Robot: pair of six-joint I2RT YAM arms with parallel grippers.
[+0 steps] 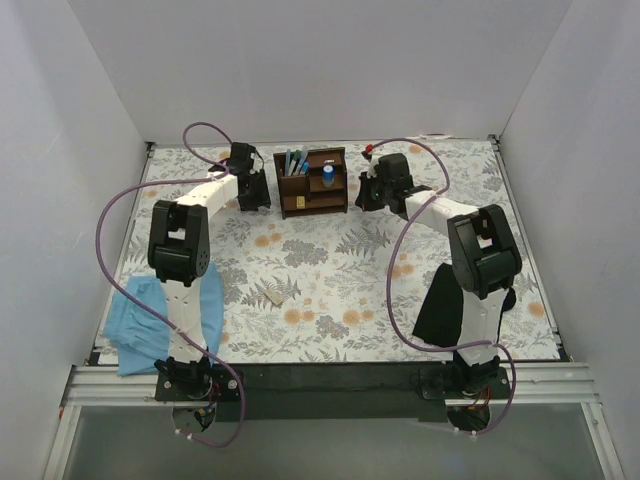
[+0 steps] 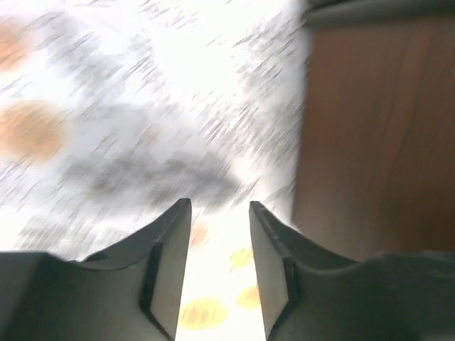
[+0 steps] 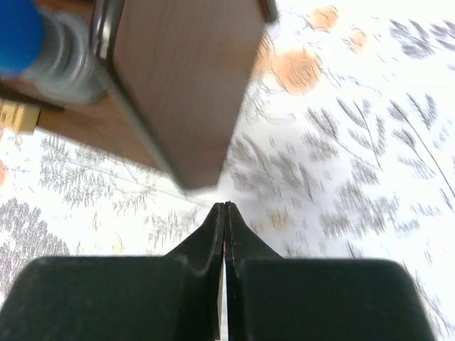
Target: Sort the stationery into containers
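Observation:
A dark brown wooden organizer (image 1: pixel 316 207) stands near the table's back edge, almost square to it. Several pens or markers (image 1: pixel 295 163) stand in its left compartment. In the right part sits a blue-topped bottle (image 1: pixel 328 175), and a small yellow item (image 1: pixel 300 203) lies low at the front left. Left of the organizer, apart from it, my left gripper is open over the cloth with nothing between its fingers. On the right side my right gripper is shut, its fingertips touching each other, just off the organizer's side wall (image 3: pixel 188 78).
A small pale block (image 1: pixel 273 297) lies alone on the floral cloth at centre left. Blue cloth (image 1: pixel 140 320) covers the front left, and black cloth (image 1: pixel 440 310) lies at front right. The middle of the table is free.

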